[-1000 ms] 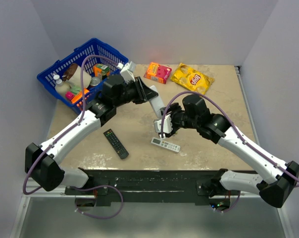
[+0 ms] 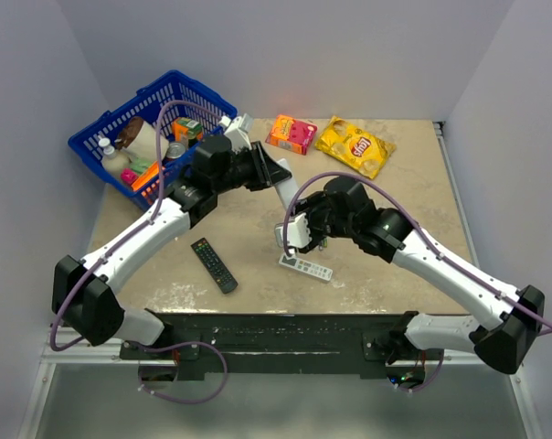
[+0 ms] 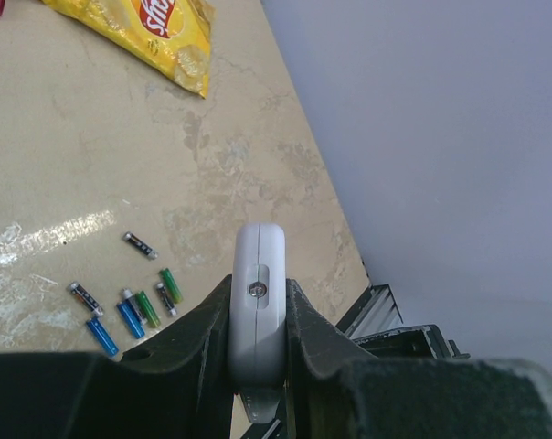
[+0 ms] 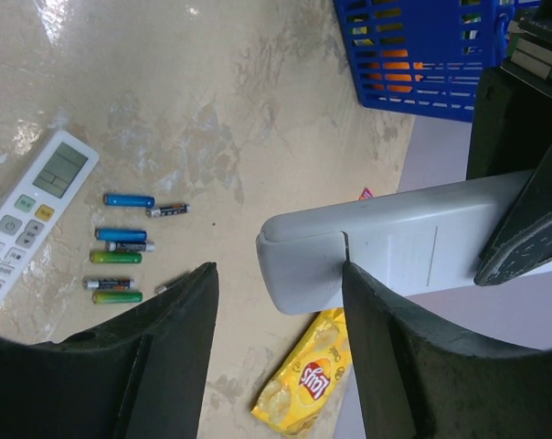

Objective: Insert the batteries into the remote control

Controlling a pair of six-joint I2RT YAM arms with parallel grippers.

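Observation:
My left gripper is shut on a white remote (image 3: 258, 320), which it holds up above the table; in the top view this remote (image 2: 286, 187) slants between the two arms. My right gripper is open at the remote's other end. One fingertip (image 4: 351, 279) lies against or very near a seam across the remote (image 4: 395, 247); the other stands apart from it. Several loose batteries lie on the table, among them a blue battery (image 4: 128, 200), a green battery (image 4: 115, 258) and a dark battery (image 3: 140, 244).
A second white remote (image 2: 305, 267) with a screen and a black remote (image 2: 214, 265) rest on the table. The blue basket (image 2: 153, 96) of goods is back left. A red-pink box (image 2: 291, 133) and yellow chips bag (image 2: 355, 147) lie at the back.
The right gripper and forearm have shifted a little to the left in the top view. The left gripper and its remote look nearly unmoved, though the left elbow has shifted slightly.

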